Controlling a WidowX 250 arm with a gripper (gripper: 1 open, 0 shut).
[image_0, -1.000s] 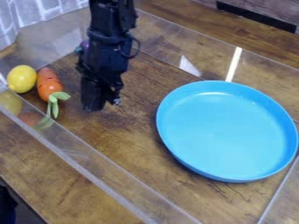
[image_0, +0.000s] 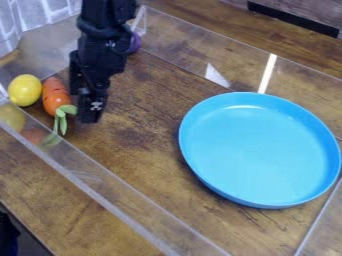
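Note:
My black gripper (image_0: 86, 100) is lowered at the left of the wooden table, its open fingers beside an orange toy carrot (image_0: 55, 97) with pale green leaves. A yellow lemon-like toy (image_0: 24, 90) lies just left of the carrot. Whether the fingers touch the carrot I cannot tell.
A large blue round plate (image_0: 259, 149) fills the right of the clear-walled area. A purple object (image_0: 134, 42) is partly hidden behind the arm. The middle and front of the table (image_0: 147, 200) are clear.
The gripper has moved left toward the carrot from a place farther right. The carrot, lemon and plate look unmoved.

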